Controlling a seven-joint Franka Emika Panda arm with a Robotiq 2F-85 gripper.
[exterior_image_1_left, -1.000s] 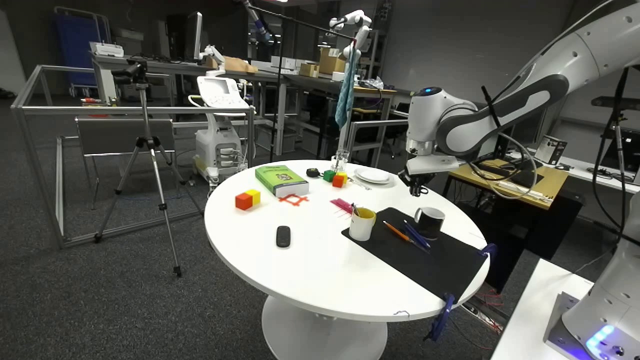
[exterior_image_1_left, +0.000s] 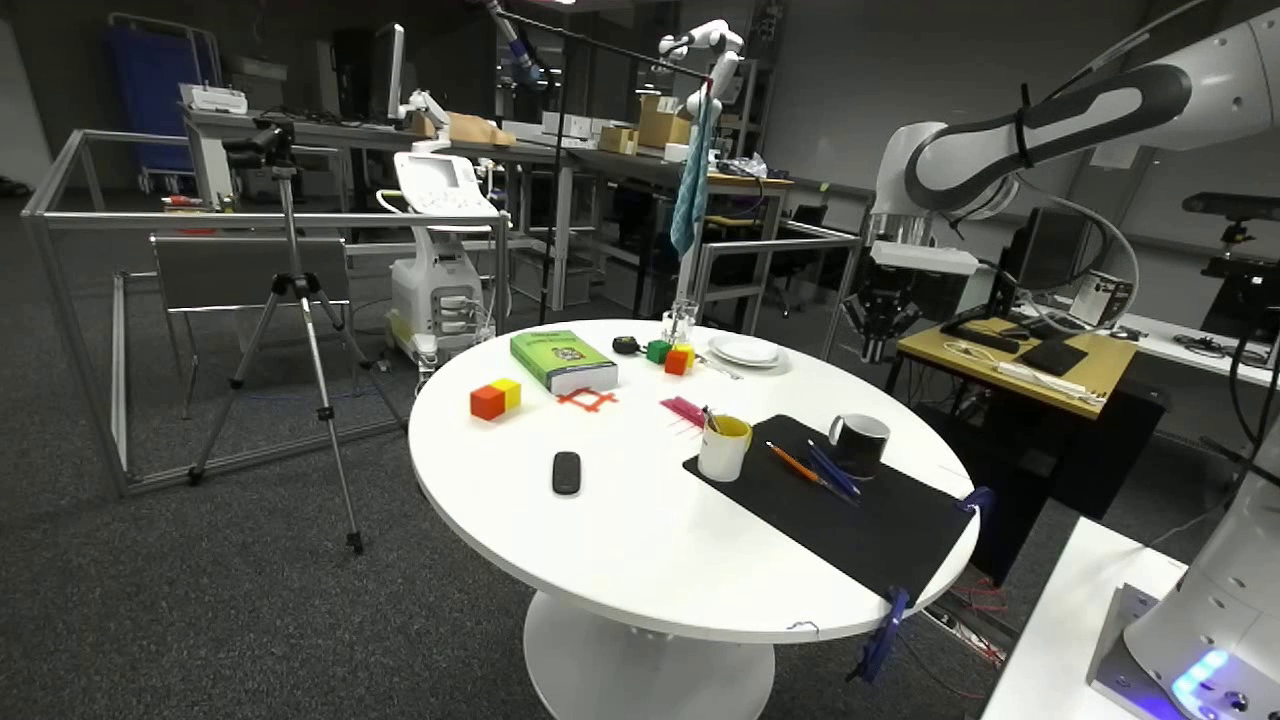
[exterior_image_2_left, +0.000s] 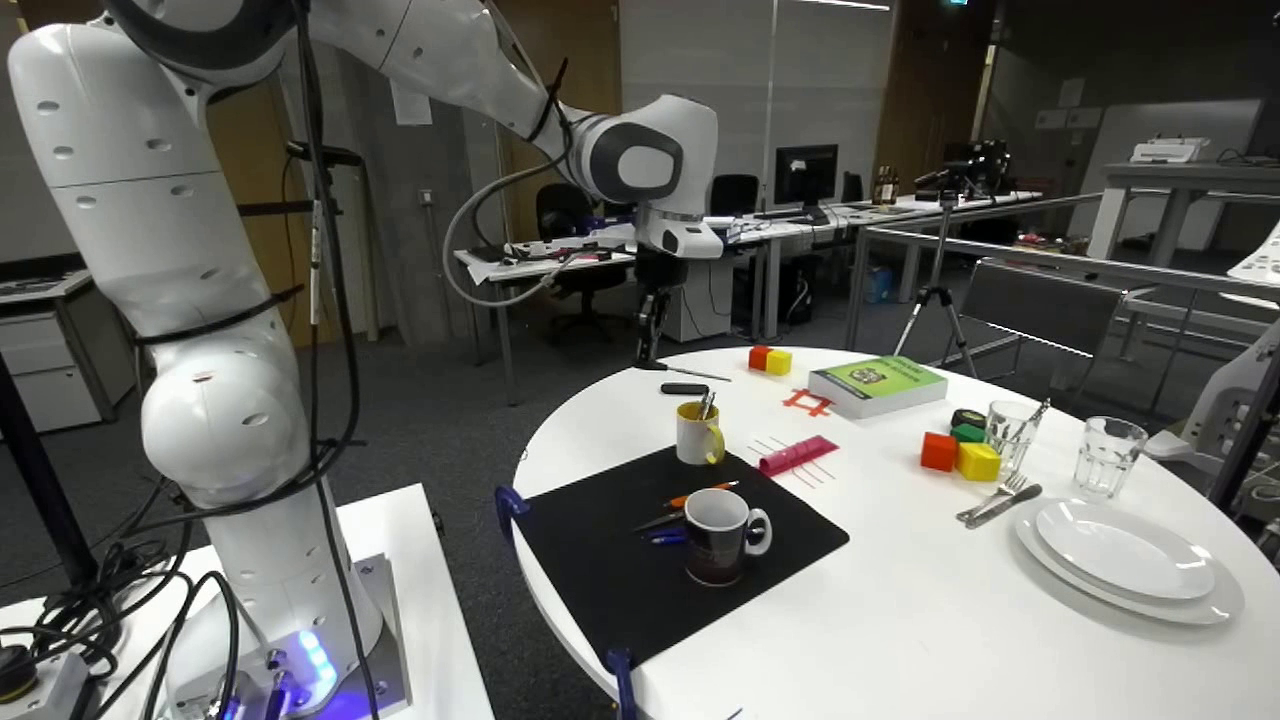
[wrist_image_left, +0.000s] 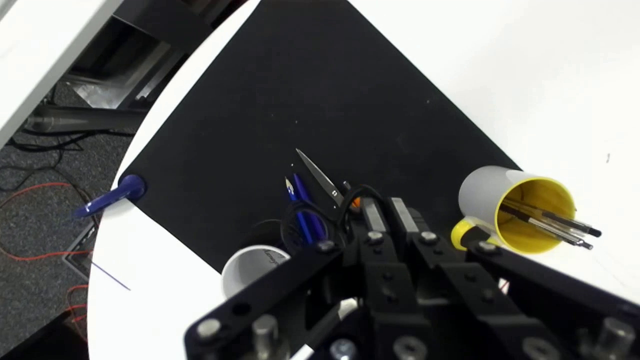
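My gripper is shut on a pair of scissors (wrist_image_left: 319, 174) with black handle loops and a thin metal blade. In the wrist view the loops lie beside the fingertips and the blade is hidden behind the gripper. Exterior view 2 has the gripper (exterior_image_2_left: 651, 336) above the far left side of the table, with the scissors' blade (exterior_image_2_left: 698, 374) sticking out to the right. How the fingers pinch the handle is partly hidden. From exterior view 1, the gripper (exterior_image_1_left: 882, 330) hangs high at the table's right.
Below are a black mat (exterior_image_2_left: 600, 546), a black-and-white mug (exterior_image_2_left: 716, 540), blue pens (wrist_image_left: 303, 207), an orange pen (exterior_image_1_left: 792, 461) and a white-and-yellow mug (exterior_image_2_left: 699, 434) holding pens. Blue clamps (exterior_image_1_left: 885, 634) grip the edge. A book (exterior_image_1_left: 564, 361), cubes (exterior_image_1_left: 488, 401) and plates (exterior_image_1_left: 744, 349) stand elsewhere.
In exterior view 1 the arm has swung to the right and the wrist has turned. The gripper sits farther right and a little higher. The table's objects have not moved.
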